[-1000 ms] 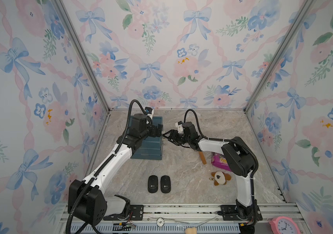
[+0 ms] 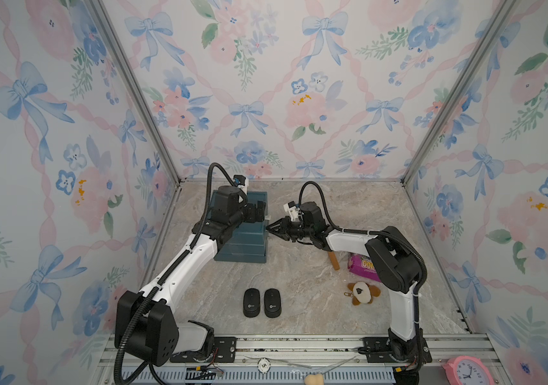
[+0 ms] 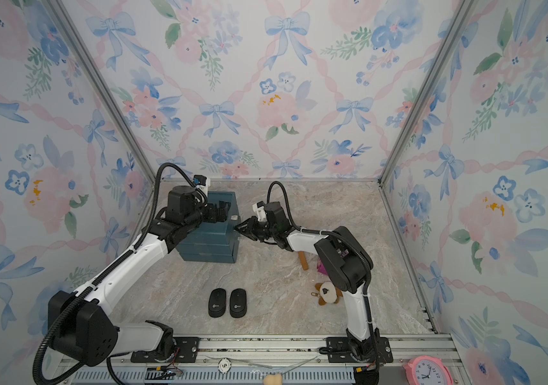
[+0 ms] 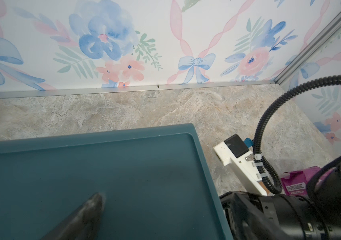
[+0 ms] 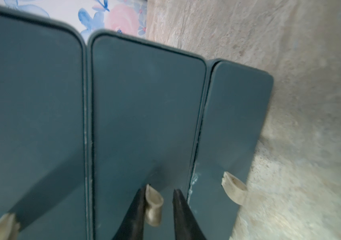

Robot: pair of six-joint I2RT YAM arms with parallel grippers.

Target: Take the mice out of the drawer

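Observation:
Two black mice, the left mouse (image 2: 251, 303) and the right mouse (image 2: 272, 303), lie side by side on the table in front of the blue-green drawer cabinet (image 2: 241, 249). The fronts of the cabinet's drawers look shut in the right wrist view. My right gripper faces the middle drawer front (image 5: 148, 104), its fingers part open on either side of the small beige handle (image 5: 153, 210). The left finger is very close to that handle; whether it touches, I cannot tell. Over the cabinet top (image 4: 138, 172), my left gripper has its fingers spread, with nothing visible between them.
On the right lie a brown stick (image 2: 333, 260), a purple packet (image 2: 360, 266) and a brown-and-white plush toy (image 2: 363, 292), partly near the right arm. The table centre, right of the mice, is clear.
The tip of my right gripper has shifted slightly toward the front of the table, and its fingers look closer together. The left arm has shifted only slightly. The mice have not moved.

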